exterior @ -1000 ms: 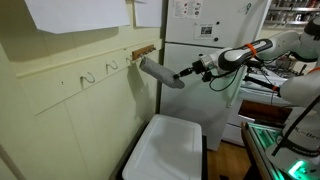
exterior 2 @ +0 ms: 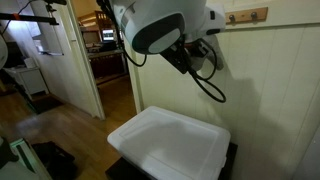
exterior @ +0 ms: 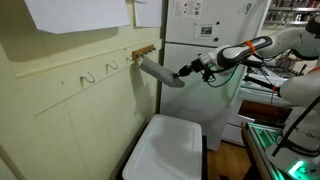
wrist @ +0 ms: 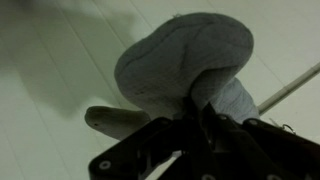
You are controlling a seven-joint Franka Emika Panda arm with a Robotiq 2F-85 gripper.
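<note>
A grey, mitt-like cloth (exterior: 168,76) hangs slanted beside the wall, its upper end close under a small wooden hook rack (exterior: 144,51). Whether it touches a hook cannot be made out. At its right side my gripper (exterior: 187,71) is shut on the cloth. In the wrist view the bunched mitt (wrist: 180,62) fills the space ahead of my gripper, with a thumb-like lobe sticking out to the left. The arm's large white body blocks much of exterior view 2, and I cannot pick out the mitt there; the rack (exterior 2: 247,16) shows at upper right.
A large white lidded bin (exterior: 165,150) stands below the mitt, along the panelled wall. Metal hooks (exterior: 88,77) line the wall to the left. Behind the arm is a white fridge (exterior: 200,100). Open floor lies left of the bin in exterior view 2.
</note>
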